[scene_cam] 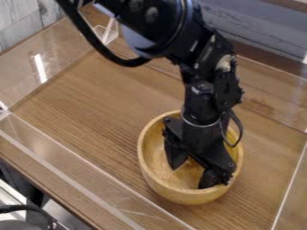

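Note:
A yellow bowl (153, 171) sits near the front centre of the wooden table. My black gripper (192, 160) reaches down into it from above, its open fingers low inside the bowl. A small yellow-orange object inside is mostly hidden behind the gripper, so I cannot tell whether it lies between the fingers.
The wooden table (72, 108) is clear to the left of the bowl and to the right. A pale edge runs along the left and back, and dark cables lie at the lower left corner.

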